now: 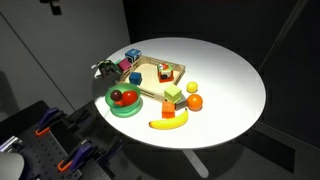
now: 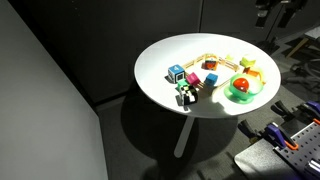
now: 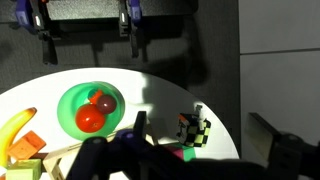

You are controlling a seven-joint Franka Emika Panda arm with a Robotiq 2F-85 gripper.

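My gripper is open, its dark fingers wide apart at the bottom of the wrist view. It hangs high above the table, showing at the top right of exterior view 2 [image 2: 272,17]. Between and beyond the fingers, a black-and-white checkered block [image 3: 194,129] sits near the table edge, untouched. A green bowl [image 1: 111,105] holds a red tomato [image 1: 130,98] and a dark plum [image 1: 116,95]. A shallow wooden tray [image 1: 150,92] contains a blue cube [image 1: 136,78] and a red-and-green block [image 1: 165,73].
A banana [image 1: 169,121], orange cube [image 1: 168,109], orange [image 1: 195,102], yellow ball [image 1: 192,87] and green cube [image 1: 173,93] lie near the tray. A pink cube [image 2: 192,78] and blue-white block [image 2: 177,73] stand outside it. The far part of the white table [image 1: 225,75] is clear.
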